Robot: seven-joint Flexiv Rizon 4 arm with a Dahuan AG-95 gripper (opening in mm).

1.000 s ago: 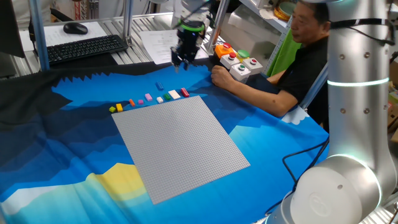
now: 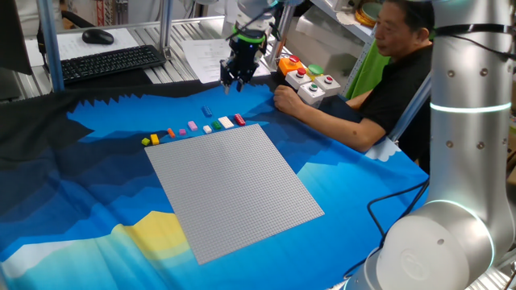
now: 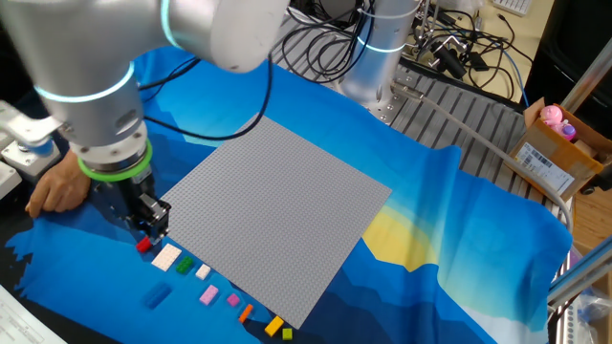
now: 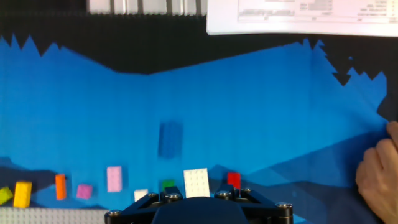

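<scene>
My gripper [image 2: 234, 85] hangs above the far side of the blue cloth, its two fingers spread with nothing visible between them. Below it runs a loose row of small bricks along the grey baseplate's [image 2: 234, 189] edge. In the wrist view these are a lime brick [image 4: 5, 195], yellow brick [image 4: 22, 195], orange brick [image 4: 60, 186], magenta brick [image 4: 84, 191], pink brick [image 4: 114, 178], small white brick [image 4: 140, 194], green brick [image 4: 168, 184], larger white brick [image 4: 196, 183] and red brick [image 4: 234, 180]. A blue brick [image 4: 170, 139] lies apart from the row. The baseplate is bare.
A person's hand [image 4: 379, 171] rests on the cloth to the right of the bricks. Button boxes [image 2: 312, 94] stand near that arm. Papers [image 4: 305, 17] and a keyboard [image 2: 113, 64] lie beyond the cloth. A black cable [image 3: 225, 135] hangs over the baseplate.
The arm has shifted very slightly over the last second, its near column a little to the right in exterior view 1. The bricks, baseplate and hand stay where they were.
</scene>
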